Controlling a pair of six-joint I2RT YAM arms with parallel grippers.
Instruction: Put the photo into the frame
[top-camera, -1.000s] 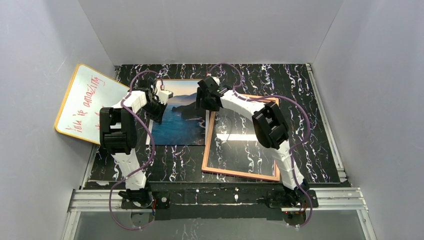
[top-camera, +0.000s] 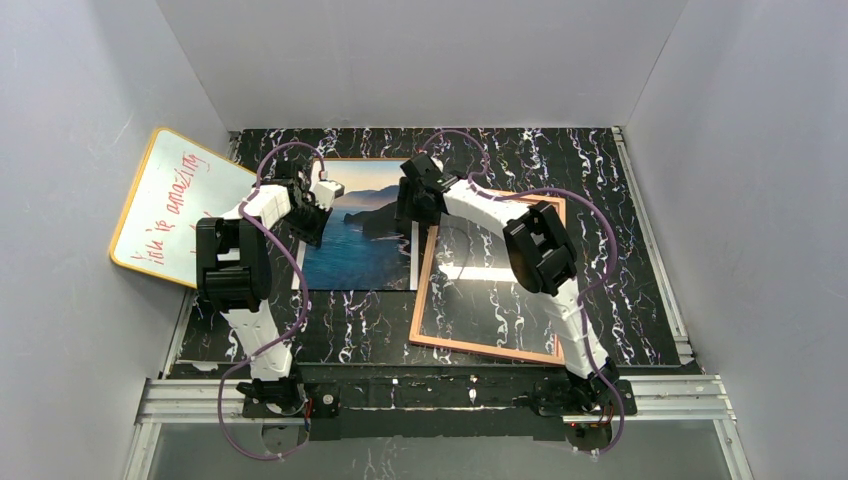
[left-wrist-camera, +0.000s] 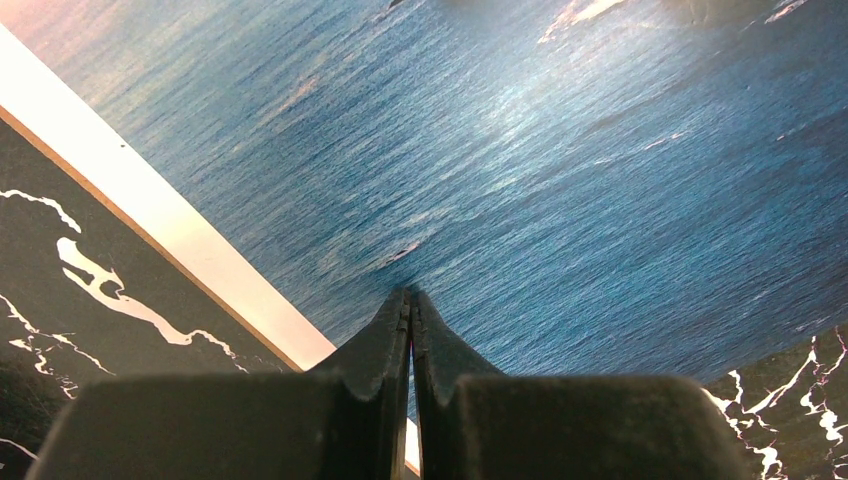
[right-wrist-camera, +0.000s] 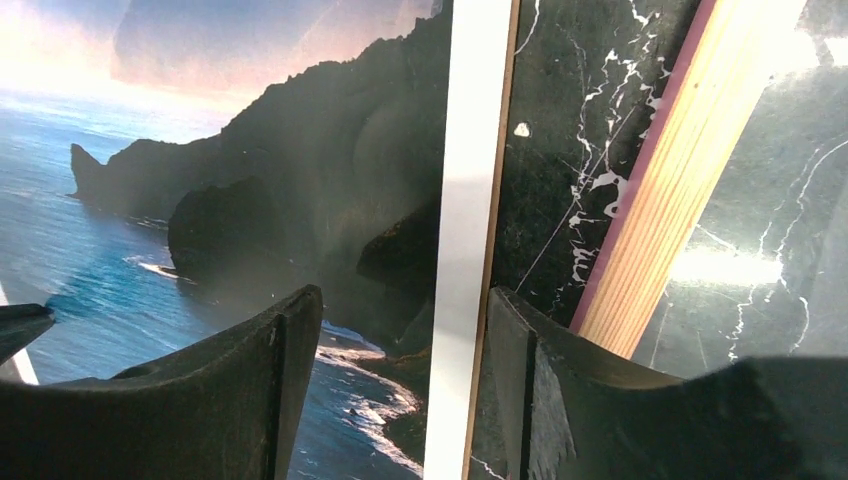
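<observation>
A seascape photo (top-camera: 355, 250) with white side borders lies flat at the back left of the table. To its right is the wooden frame (top-camera: 480, 348), slightly turned, with dark marble visible inside it. My left gripper is shut, its tips over the photo near the left border, with nothing visible between them. My right gripper is open at the photo's right edge: one finger (right-wrist-camera: 300, 305) is over the picture, the other at the outer side of the white border (right-wrist-camera: 465, 200). Contact with the photo cannot be told.
A whiteboard (top-camera: 170, 210) with red writing leans at the left wall. A narrow strip of marble separates the photo from the frame's left rail (right-wrist-camera: 690, 170). Free table lies in front of the photo and to the right of the frame.
The frame has shifted slightly right, widening the gap beside the photo. My right gripper has moved a little to the right. The photo stays in place; my left arm has barely moved.
</observation>
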